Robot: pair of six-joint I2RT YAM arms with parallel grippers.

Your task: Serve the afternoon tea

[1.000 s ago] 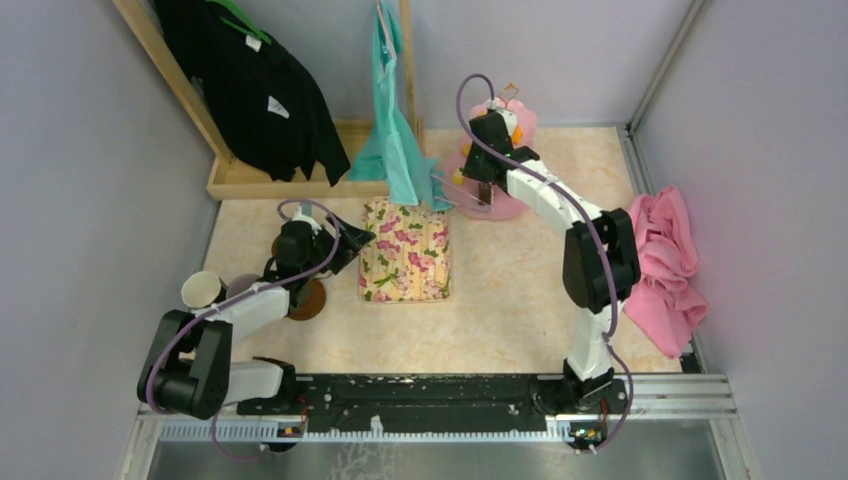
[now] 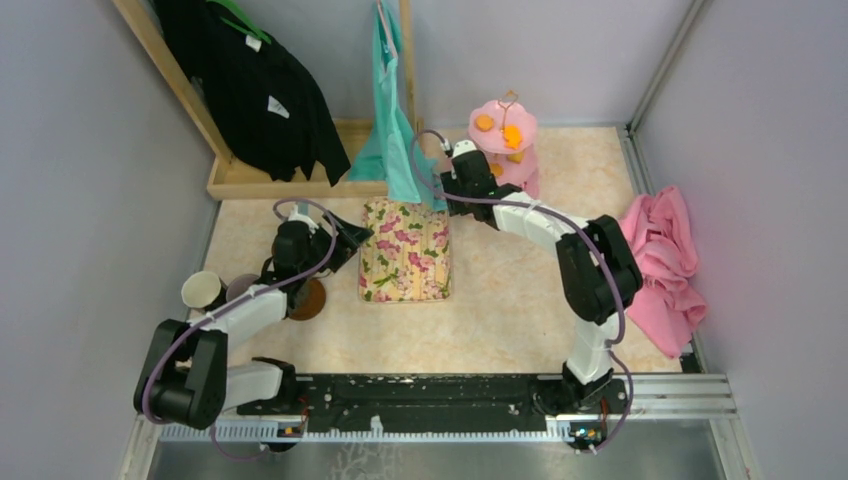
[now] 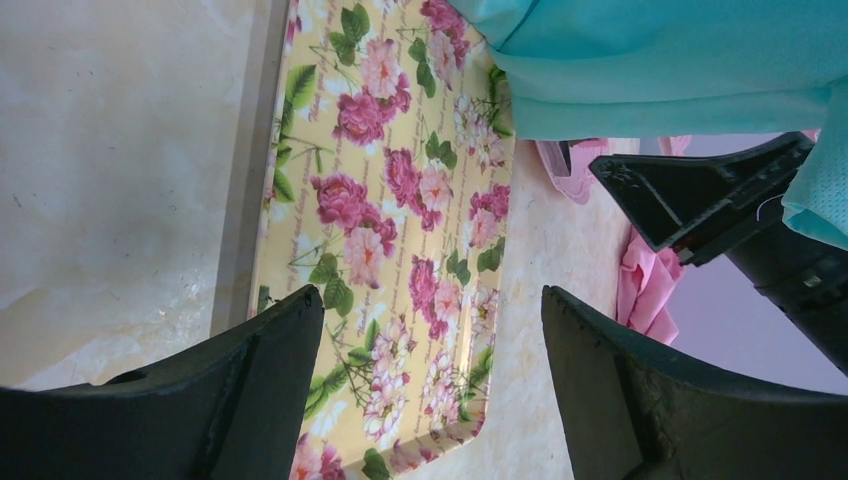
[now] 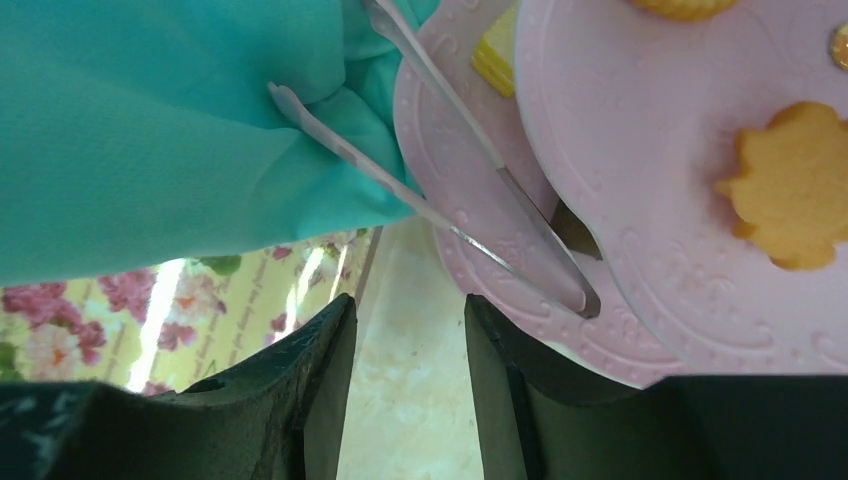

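Note:
The pink tiered stand (image 2: 521, 132) at the back holds orange treats (image 4: 789, 184) and a yellow piece (image 4: 495, 52). Metal tongs (image 4: 510, 200) rest on its lower tier, their tips on the teal cloth (image 4: 150, 150). My right gripper is open beside the lower tier, nothing between its fingers, above the tongs. The floral tray (image 2: 405, 260) lies mid-table. My left gripper is open over the tray's left side, empty.
A dark garment (image 2: 260, 90) hangs in a wooden frame. Cups (image 2: 203, 289) and a brown coaster (image 2: 312, 305) stand left. Pink cloth (image 2: 660, 270) lies right. The front-right table is clear.
My right arm has come down and toward the left-front, from over the stand to beside it. The left arm is nearly unchanged.

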